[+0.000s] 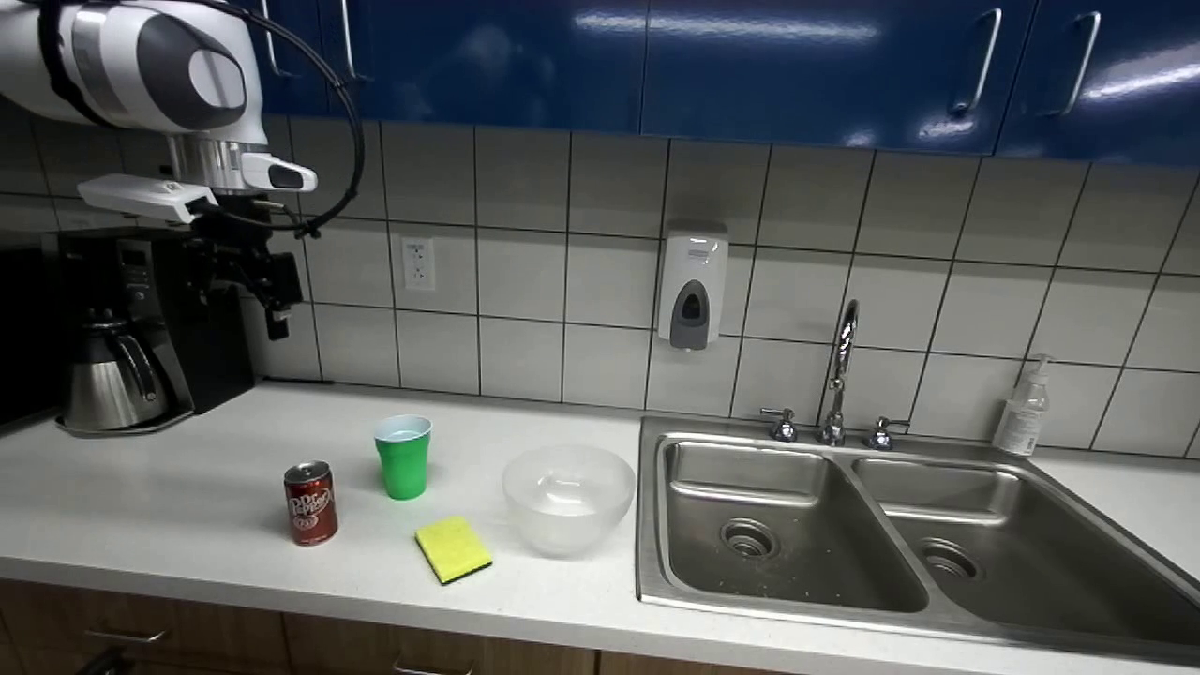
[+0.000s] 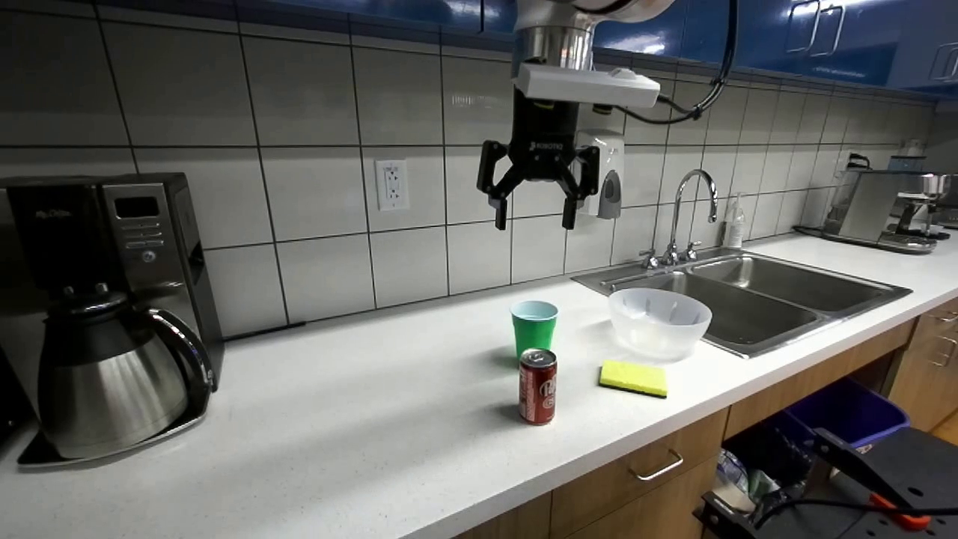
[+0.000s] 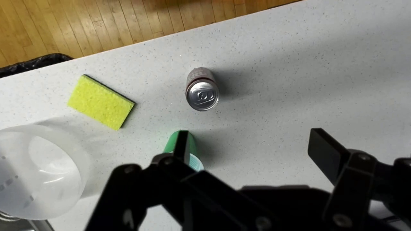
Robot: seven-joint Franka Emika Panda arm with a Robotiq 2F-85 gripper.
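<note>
High above the counter hangs my gripper [image 2: 535, 224], its two fingers wide apart and nothing between them. In the wrist view the left finger [image 3: 181, 144] covers part of the green cup [image 3: 196, 162]. A red Dr Pepper can [image 2: 538, 388] stands upright on the counter, in front of the cup [image 1: 402, 456]. The yellow sponge [image 1: 453, 549] lies flat with its dark side down, between the can and a frosted bowl [image 1: 568, 501]. That bowl sits upright beside the sink and looks empty. My gripper touches none of these things.
The double steel sink [image 1: 787, 596] is right of the bowl. A coffee maker [image 2: 166, 242] with a steel carafe stands at the left end. Blue cabinets [image 1: 495, 62] hang above, and a soap dispenser [image 1: 691, 281] is on the wall. Counter between coffee maker and can is clear.
</note>
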